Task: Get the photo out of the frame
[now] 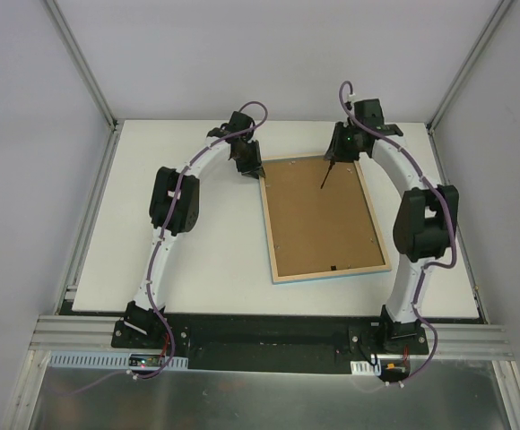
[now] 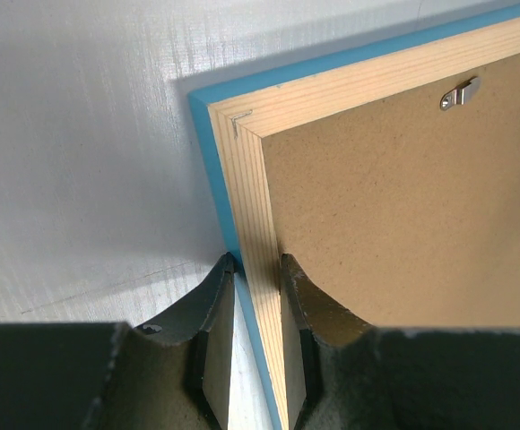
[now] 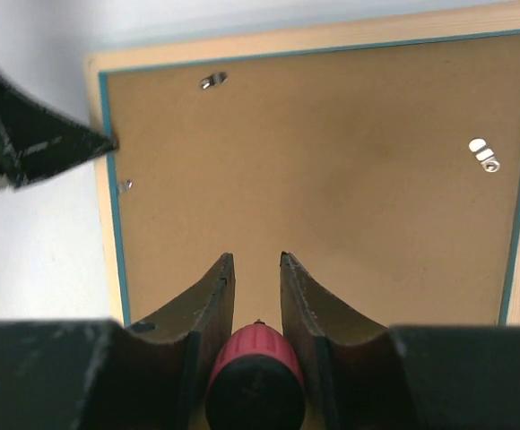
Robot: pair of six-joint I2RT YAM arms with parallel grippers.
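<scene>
The picture frame (image 1: 271,235) lies face down, its pale wooden rim edged in blue around a brown backing board (image 1: 323,219). In the left wrist view my left gripper is shut on the wooden side rim (image 2: 245,188), near a corner. My right gripper (image 1: 333,159) is shut on a tool with a red and black handle (image 3: 256,358); its thin dark shaft (image 1: 326,176) slants down over the board near the far edge. Small metal clips (image 3: 213,81) sit along the board's edge, another clip (image 3: 485,155) at the far side. The photo is hidden.
A small dark tab (image 1: 333,268) shows at the board's near edge. The white table (image 1: 134,224) is bare to the left of the frame, with a narrower bare strip on the right.
</scene>
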